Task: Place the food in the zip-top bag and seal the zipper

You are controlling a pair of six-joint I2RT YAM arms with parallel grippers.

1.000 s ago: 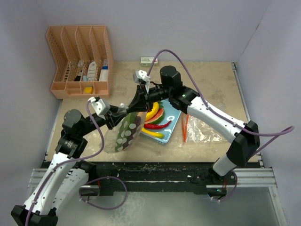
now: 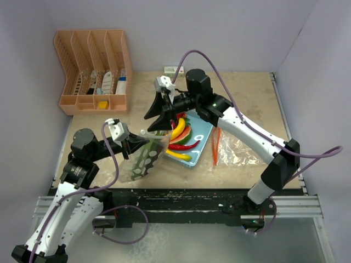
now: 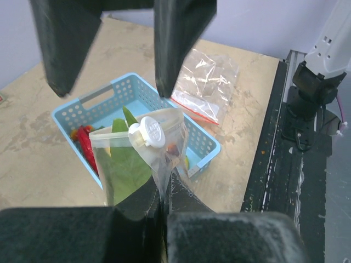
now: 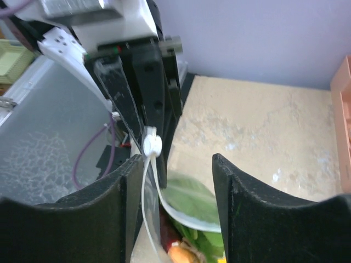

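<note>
The clear zip top bag (image 2: pixel 143 162) hangs upright at the table's front left, with green food and other pieces inside. Its mouth gapes, as the left wrist view shows, with the white slider (image 3: pixel 149 132) at the near end of the rim. My left gripper is shut on the bag's edge just below that slider. Above the mouth, my right gripper (image 2: pixel 148 124) stands open, its fingertips apart and nothing held between them. In the right wrist view, the bag's rim (image 4: pixel 189 219) runs below and between the right fingers.
A blue basket (image 2: pixel 205 127) right of the bag holds toy food, including a watermelon slice (image 2: pixel 184 135), a red chili (image 2: pixel 184 146) and bananas. Flat empty bags (image 2: pixel 237 150) lie farther right. A tan divided rack (image 2: pixel 66 104) stands at the back left.
The right gripper was shut at the bag's rim; its fingers have spread and it has risen slightly away. The bag's mouth now gapes wider. The left gripper keeps its hold, shifted slightly.
</note>
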